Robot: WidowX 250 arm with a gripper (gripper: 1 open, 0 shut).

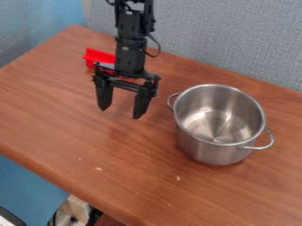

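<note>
My black gripper (122,109) hangs over the middle-left of the wooden table, its two fingers spread apart with nothing seen between them. Behind it, partly hidden by the arm, lies a red object (99,56). A steel pot (218,132) with two wire handles stands to the gripper's right, with no contents clearly visible.
The wooden table (94,150) is clear at the front and left. A grey wall (224,35) rises along the back, and a blue surface (24,185) lies beyond the table's front-left edge.
</note>
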